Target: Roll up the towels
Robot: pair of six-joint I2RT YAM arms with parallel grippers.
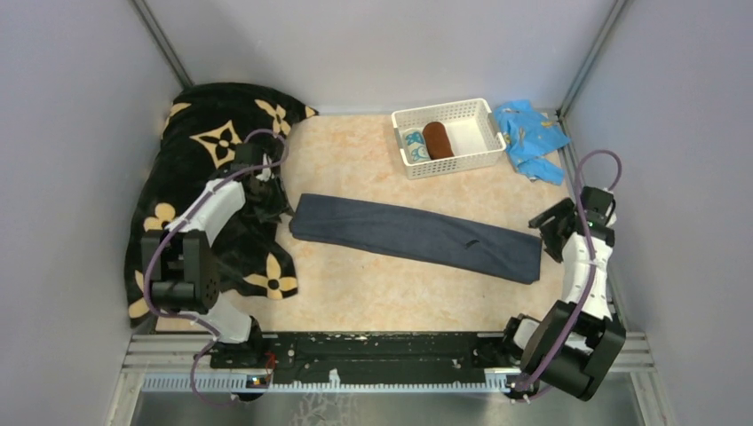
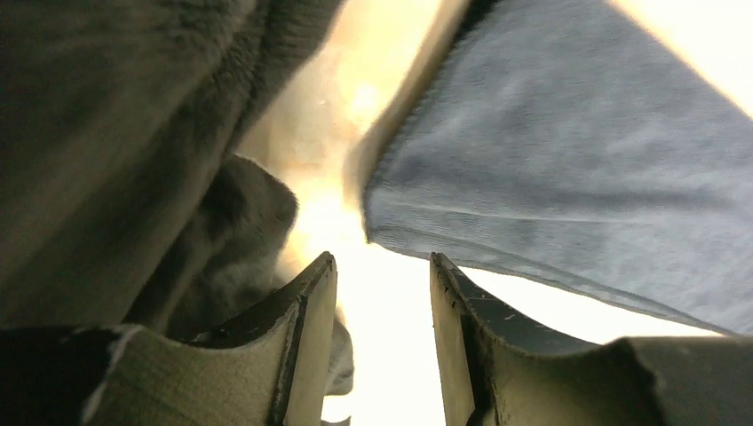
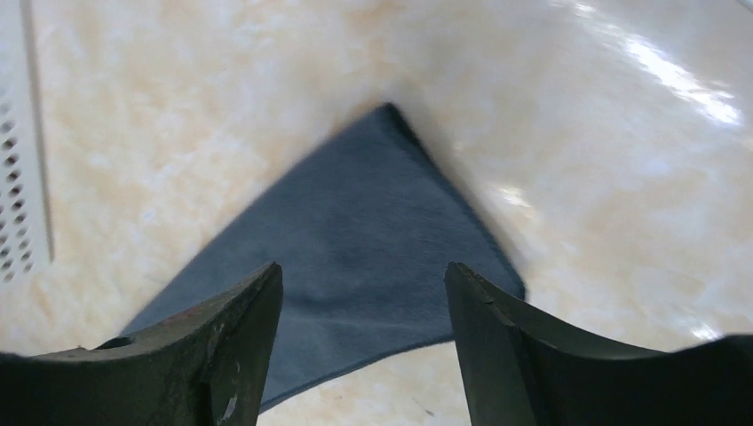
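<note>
A dark grey towel, folded into a long strip, lies across the middle of the table. My left gripper is at its left end, on the edge of the black patterned cloth; in the left wrist view its fingers stand apart with nothing between them, short of the towel's corner. My right gripper is just beyond the towel's right end; in the right wrist view it is open above that end, holding nothing.
A white basket holding a brown roll and a patterned roll stands at the back. A rumpled blue cloth lies to its right. The front of the table is clear.
</note>
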